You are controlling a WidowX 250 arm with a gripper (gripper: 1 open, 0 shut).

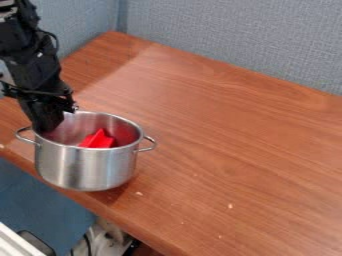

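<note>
A steel pot (86, 163) with two side handles stands near the front-left edge of the wooden table. A red object (98, 140) lies inside it, partly hidden by the rim. My black gripper (51, 123) is at the pot's left side, its lower end at or just inside the rim. Whether its fingers are open or shut, and what they touch, is too hidden to tell.
The wooden table (227, 150) is clear to the right and behind the pot. A grey padded wall (234, 40) runs along the back. The table's edge drops away at the front left.
</note>
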